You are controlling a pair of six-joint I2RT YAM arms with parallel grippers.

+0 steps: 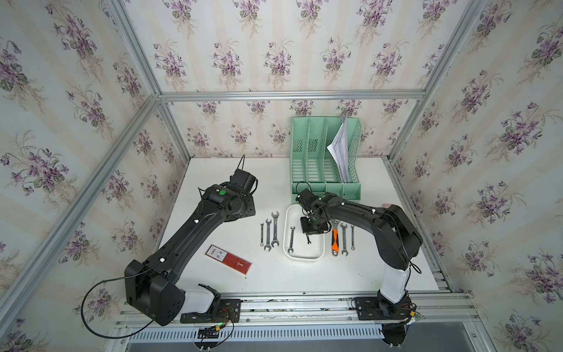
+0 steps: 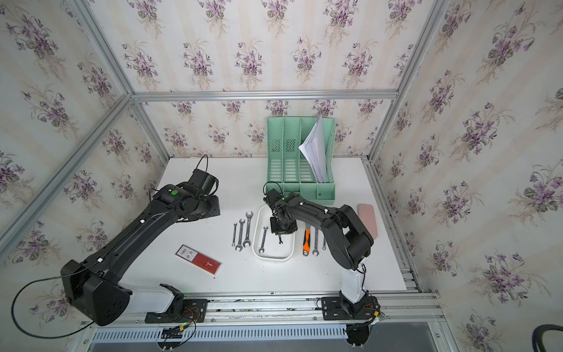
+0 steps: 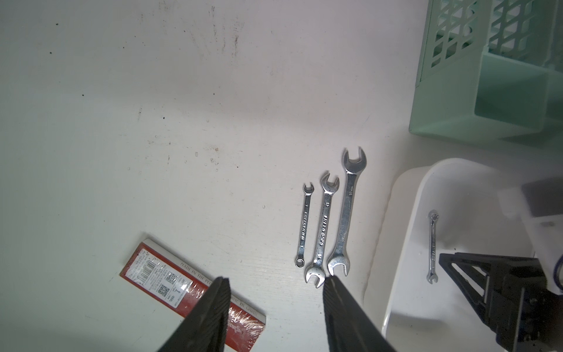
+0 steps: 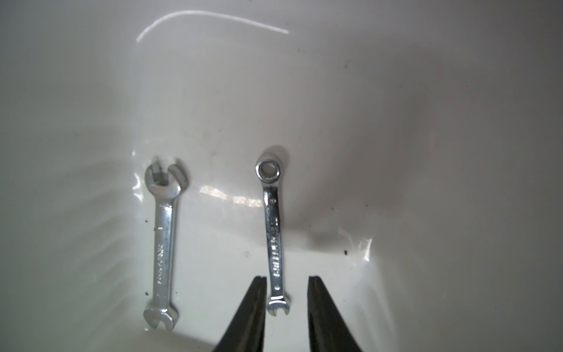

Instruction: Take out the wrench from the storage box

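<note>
Two silver wrenches lie on the floor of the white storage box [image 1: 303, 258]. In the right wrist view the longer wrench [image 4: 164, 246] is near the box's left wall. The smaller wrench [image 4: 273, 234] has its ring end away from my right gripper. That gripper is open above the box; the small wrench's open end shows in the gap between its fingers, not gripped. From above, the right arm hides much of the small wrench. My left gripper hangs open over the left part of the table, with nothing between its fingers.
Three wrenches [image 3: 323, 228] lie left of the box. To its right are an orange-handled tool [image 1: 335, 241] and further wrenches [image 1: 344, 239]. A green file rack [image 1: 299, 187] stands behind; a red box [image 1: 228, 259] lies front left. The back left table is clear.
</note>
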